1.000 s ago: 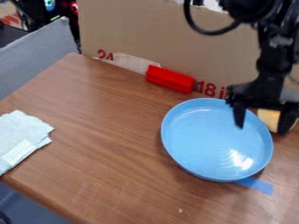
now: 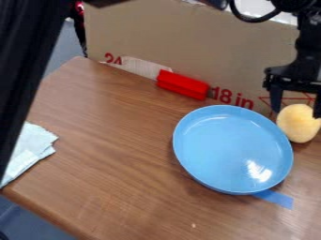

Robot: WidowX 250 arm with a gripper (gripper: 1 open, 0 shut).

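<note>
My black gripper (image 2: 296, 92) is at the upper right, open, its fingers over a pale yellow round object (image 2: 298, 124), possibly a piece of food, beside the blue plate (image 2: 223, 148). The plate lies on the wooden table (image 2: 113, 169), with nothing on it. A red rectangular block (image 2: 182, 84) lies at the back near the cardboard.
A cardboard sheet (image 2: 189, 42) closes off the back of the table. A pale folded cloth (image 2: 28, 148) sits at the left edge. A black shape covers the upper left of the view. The left and middle of the table are clear except for the pale cloth at the left edge.
My gripper has moved right, from above the plate's back edge to over the yellow object. A black shape now covers the upper left.
</note>
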